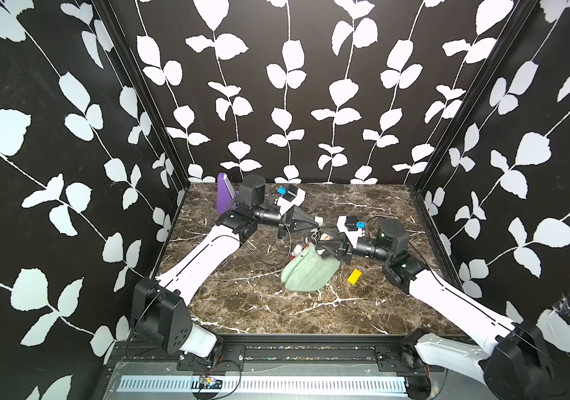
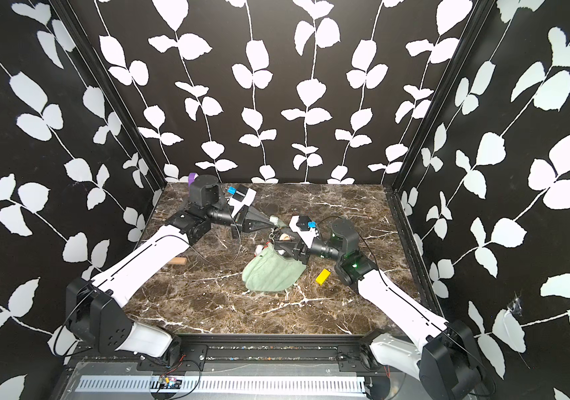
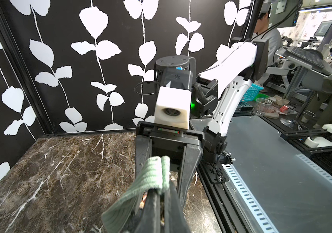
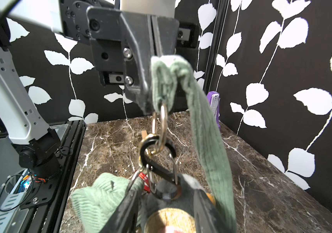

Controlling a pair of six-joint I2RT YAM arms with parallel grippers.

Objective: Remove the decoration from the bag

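The green bag [image 1: 308, 273] hangs above the marble table, its strap [image 4: 208, 163] raised at the left gripper [image 1: 314, 221], which is shut on it. From the strap loop hang metal rings and a black carabiner [image 4: 156, 167], with a decoration [image 4: 169, 221] below, partly hidden, between the fingers of my right gripper [image 1: 321, 243]. Whether those fingers grip it tightly is unclear. In the left wrist view the strap [image 3: 152, 174] folds over the left fingertips.
A yellow block [image 1: 354, 276] lies right of the bag and a wooden piece [image 2: 177, 260] left of it. A purple object [image 1: 223, 193] stands at the back left. The front of the table is mostly clear.
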